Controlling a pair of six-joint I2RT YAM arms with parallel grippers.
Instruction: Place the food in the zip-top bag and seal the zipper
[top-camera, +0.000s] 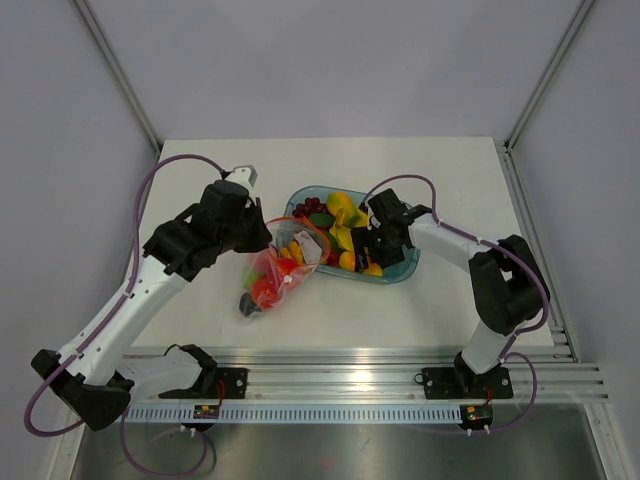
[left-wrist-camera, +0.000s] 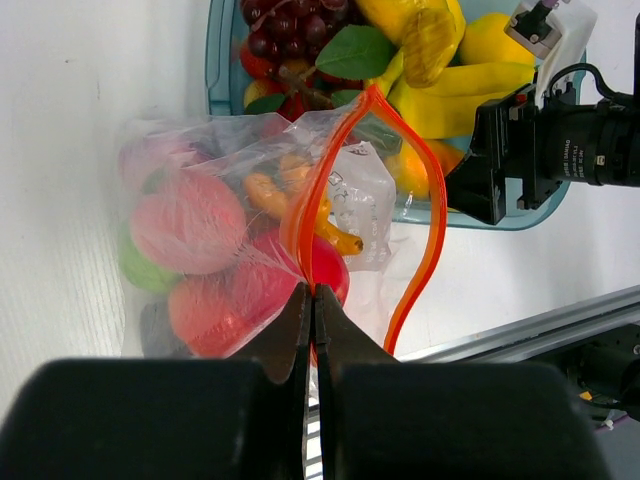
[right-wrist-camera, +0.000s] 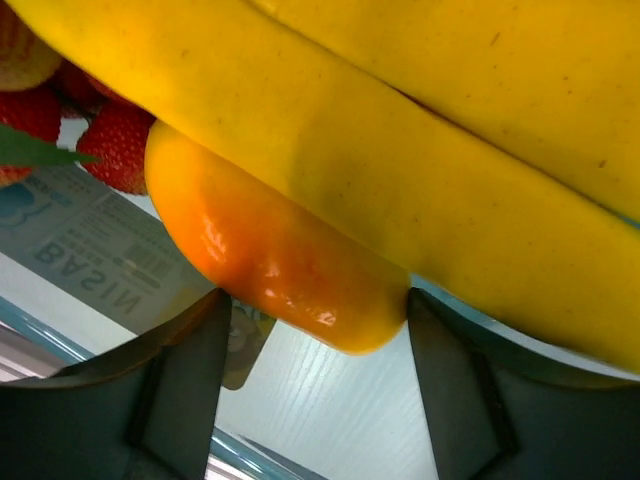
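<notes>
A clear bag (left-wrist-camera: 215, 235) with an orange zip rim (left-wrist-camera: 436, 215) lies on the table, its mouth gaping toward the basket; red, green and orange food shows inside. My left gripper is shut on the bag's rim at the near side of the mouth. In the basket (top-camera: 407, 272), an orange-yellow mango (right-wrist-camera: 280, 255) lies beside yellow bananas (right-wrist-camera: 400, 170). My right gripper has its fingers apart, one at each side of the mango's lower part. In the top view the right gripper (top-camera: 362, 250) covers part of the mango.
Dark grapes (left-wrist-camera: 300, 25), a green leaf (left-wrist-camera: 357, 53) and other yellow fruit (left-wrist-camera: 488, 40) fill the rest of the basket, close behind the bag. The white table (top-camera: 200, 310) is bare left of the bag and in front of the basket.
</notes>
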